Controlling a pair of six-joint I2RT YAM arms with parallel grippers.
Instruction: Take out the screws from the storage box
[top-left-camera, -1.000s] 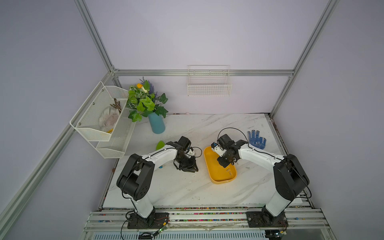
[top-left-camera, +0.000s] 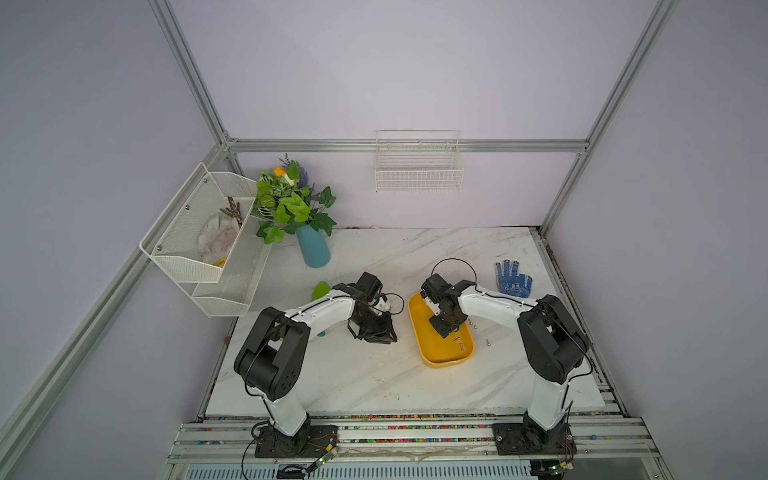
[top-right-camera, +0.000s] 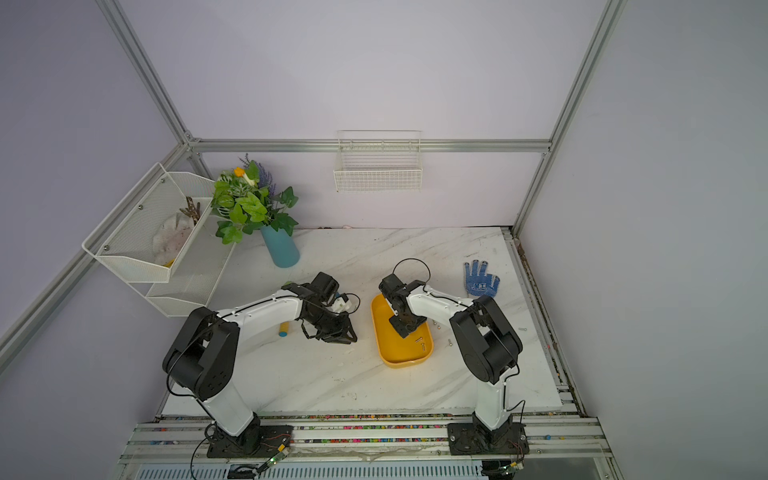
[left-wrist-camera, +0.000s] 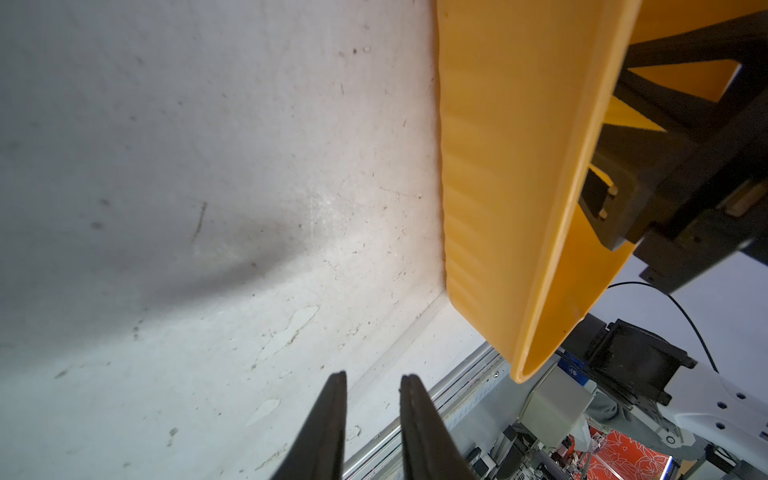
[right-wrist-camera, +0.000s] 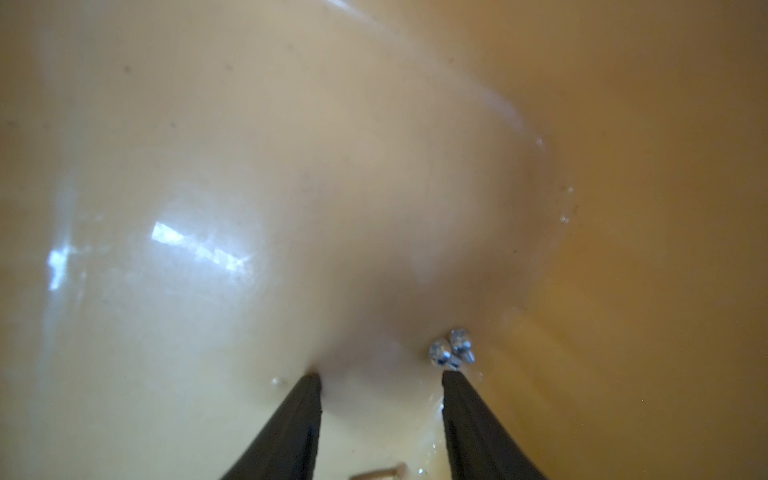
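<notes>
The yellow storage box (top-left-camera: 424, 344) stands on the table in front of my arms. My right gripper is down inside it, part open, with nothing seen between its fingers. Two small silver screws (right-wrist-camera: 452, 348) lie on the box floor just beyond its right fingertip in the right wrist view. More small metal pieces (top-left-camera: 459, 342) lie at the box's near end, too small to identify surely. My left gripper is outside the box, left of it, part open and empty above the bare table.
A blue glove (top-left-camera: 513, 280) lies at back right, small metal bits (top-left-camera: 488, 342) right of the box. A vase (top-left-camera: 313, 246) with plants and a wire rack (top-left-camera: 196, 264) stand at back left; a green object (top-left-camera: 320, 289) is partly behind the left arm. Table space is clear centre back and front.
My right arm has moved leftward over the box, and its gripper has shifted slightly left within it. The left arm shows no visible movement.
</notes>
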